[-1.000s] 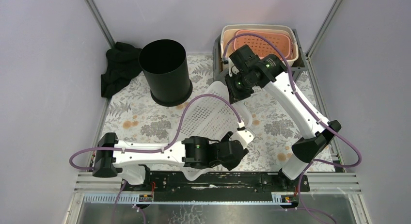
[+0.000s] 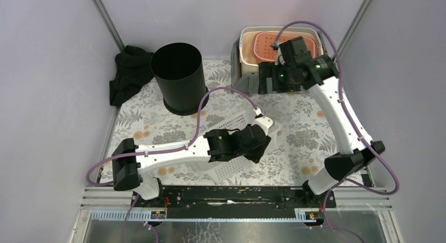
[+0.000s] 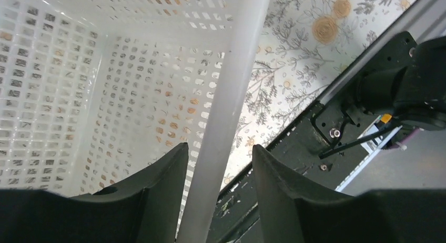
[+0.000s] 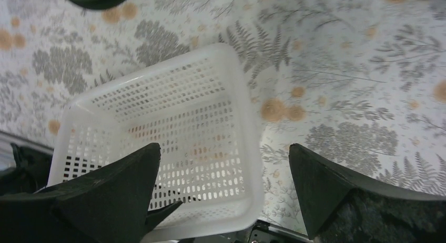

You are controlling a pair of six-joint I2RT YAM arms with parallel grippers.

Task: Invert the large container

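A white perforated plastic container (image 2: 231,171) lies at the centre of the table, mostly under my left arm in the top view. In the left wrist view its long rolled rim (image 3: 226,111) runs between the fingers of my left gripper, which is shut on it. My right gripper (image 2: 265,77) is open and raised above and beyond the container. In the right wrist view the container (image 4: 179,143) appears below that gripper, its open side facing up, with nothing held between the fingers.
A black cylinder (image 2: 179,85) stands back left beside a dark cloth (image 2: 129,74). A stack of bins with an orange basket (image 2: 263,43) sits back right, under my right arm. Patterned table surface shows right of the container.
My right gripper has lifted away from the container toward the back right. My left gripper has moved toward the back, and the container's outline has shifted with it.
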